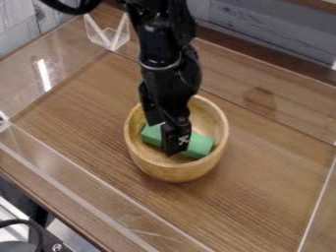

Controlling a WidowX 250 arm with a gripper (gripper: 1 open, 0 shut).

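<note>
A round tan bowl (175, 170) stands in the middle of the wooden table, holding a green block (197, 148). My black gripper (165, 134) reaches down from above into the bowl, its fingers at the green block and partly covering it. Whether the fingers are shut on the block is hard to see.
A clear plastic piece (108, 26) sits at the back left. The table (262, 197) is otherwise bare around the bowl, with a pale wall behind it and a dark cable at the lower left edge.
</note>
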